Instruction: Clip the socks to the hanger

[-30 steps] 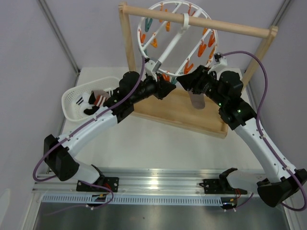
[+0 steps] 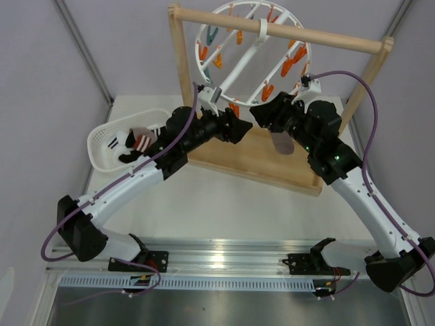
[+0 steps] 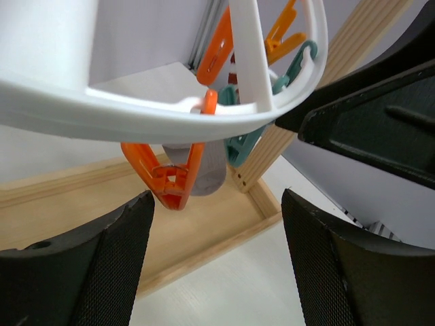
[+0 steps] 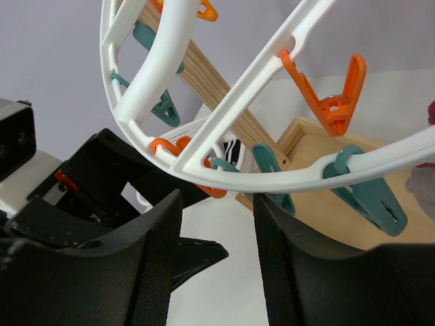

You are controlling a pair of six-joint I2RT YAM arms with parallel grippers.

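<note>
The white round hanger (image 2: 239,66) hangs from the wooden rail, ringed with orange and teal clips. A grey sock (image 2: 283,142) hangs under its right side, partly hidden by my right arm. My left gripper (image 2: 238,129) is open below the front rim, facing an orange clip (image 3: 173,180), nothing between its fingers. My right gripper (image 2: 268,112) is at the rim, its fingers part open (image 4: 217,224), just in front of a teal clip (image 4: 270,176). More socks (image 2: 139,141), dark with red and white, lie in the white basket (image 2: 102,156).
The wooden frame (image 2: 377,61) stands around the hanger over a wooden tray base (image 2: 251,163). The white table is clear in front of it, between my two arms.
My left arm is slightly further to the front and to the left than it was about a second ago. My right gripper has shifted only slightly, and the hanger has swayed a little.
</note>
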